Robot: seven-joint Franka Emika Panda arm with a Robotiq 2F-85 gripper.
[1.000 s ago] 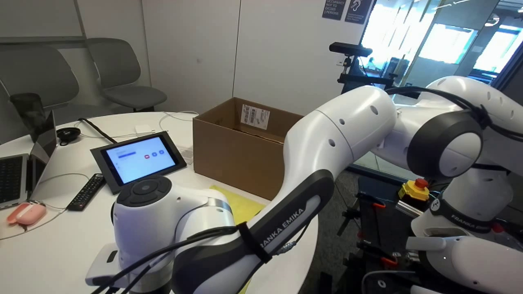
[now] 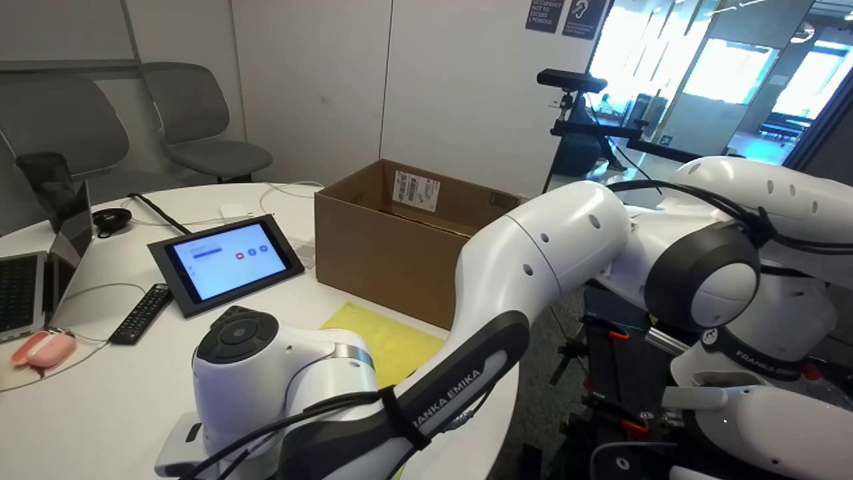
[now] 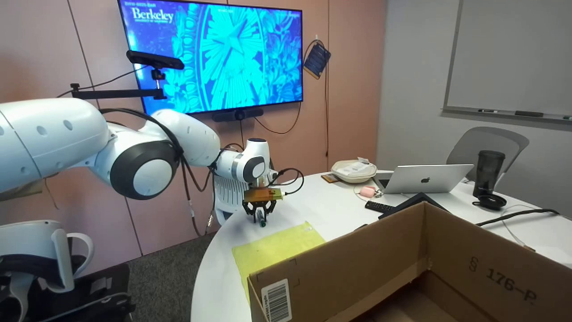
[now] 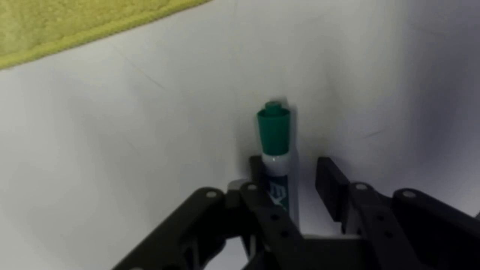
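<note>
A marker (image 4: pixel 275 135) with a green cap and a white-and-dark barrel lies on the white table in the wrist view, its lower end hidden behind the gripper. The fingers of my gripper stand on either side of it. One finger sits right against or very near its left side, while a clear gap shows on the right, so the fingers are part open around it. In exterior view 2 my gripper (image 3: pixel 260 215) is low over the table with the marker (image 3: pixel 261 218) beneath it. Exterior view 1 hides the gripper behind the arm.
A yellow cloth (image 3: pixel 276 244) lies beside the marker. Past it stands an open cardboard box (image 2: pixel 384 252) with high walls. A tablet (image 2: pixel 228 260), a remote (image 2: pixel 141 313), a pink case (image 2: pixel 44 349) and a laptop (image 3: pixel 427 179) occupy the table's other side.
The arm has come down toward the table, its hand shifting slightly to the right in exterior view 1. The box and the other table items have stayed put.
</note>
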